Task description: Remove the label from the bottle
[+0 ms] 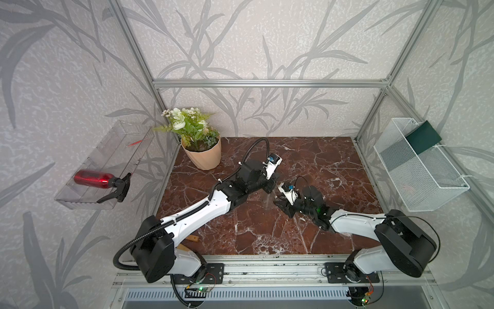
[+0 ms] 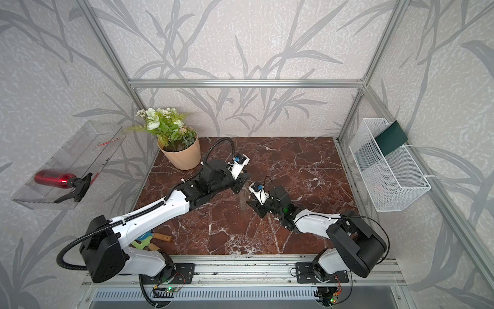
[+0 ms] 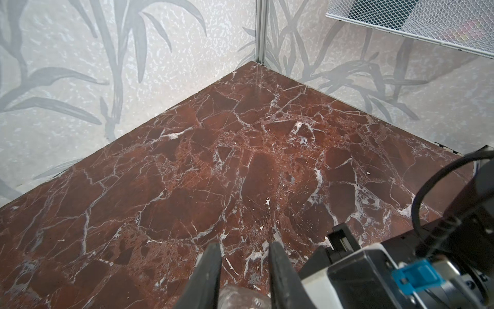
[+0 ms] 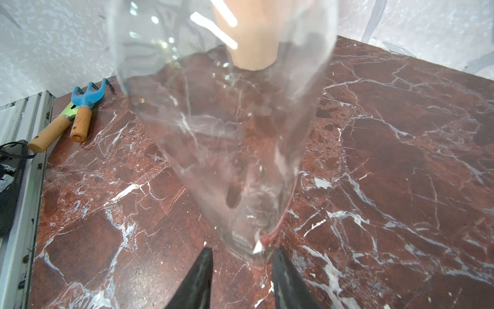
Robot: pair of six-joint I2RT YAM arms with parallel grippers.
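Note:
A clear bottle [image 4: 226, 128] fills the upper middle of the right wrist view, narrowing downward, with a small red patch near its low end. No label can be made out clearly through the glare. In the left wrist view the bottle's end [image 3: 243, 297] sits between the fingers of my left gripper, which is shut on it. From above, the bottle [image 1: 268, 202] is only a faint shape hanging under that gripper. My right gripper stands part open beside the bottle's lower end, fingers apart. Whether its fingertips touch the bottle, I cannot tell.
A potted plant [image 1: 203, 154] stands at the back left. Garden tools [image 2: 154, 238] lie near the front left edge. A clear wall bin with a red spray bottle [image 1: 92, 178] hangs left, a white mesh basket [image 1: 419, 175] right. The marble table's far right is clear.

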